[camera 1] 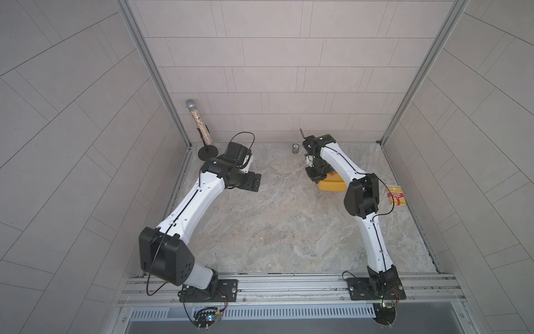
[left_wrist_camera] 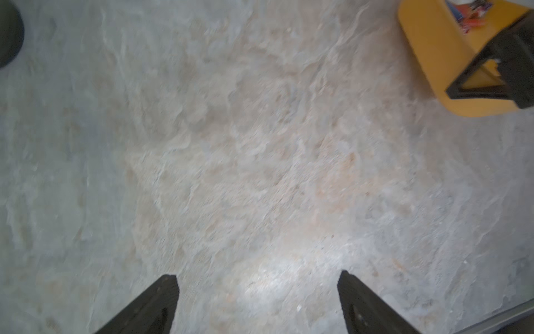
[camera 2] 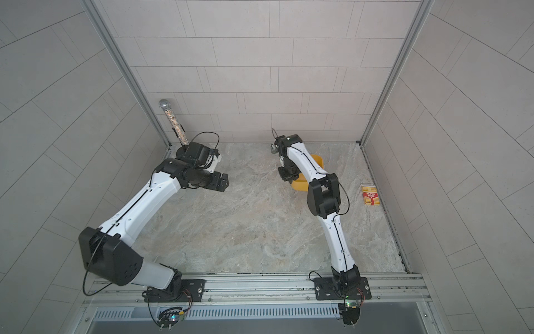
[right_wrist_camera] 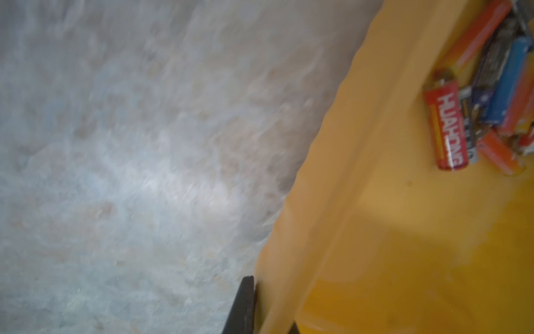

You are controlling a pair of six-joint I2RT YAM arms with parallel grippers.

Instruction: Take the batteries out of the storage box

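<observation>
The yellow storage box [right_wrist_camera: 361, 183] stands right of the table's middle, largely covered by the right arm in both top views. Batteries lie loose inside it, among them a red one [right_wrist_camera: 447, 127] and a blue one [right_wrist_camera: 506, 80]. In the right wrist view my right gripper is shut on the box's side wall, one finger [right_wrist_camera: 243, 309] outside and the other inside. My left gripper hangs over bare table with its fingers wide apart and nothing between them.
At the right lies a red and yellow packet [camera 1: 396, 195]. A small can-like item [camera 1: 295, 148] stands near the back wall, and a tall lamp-like tube [camera 1: 199, 123] at the back left. The table's middle and front are clear.
</observation>
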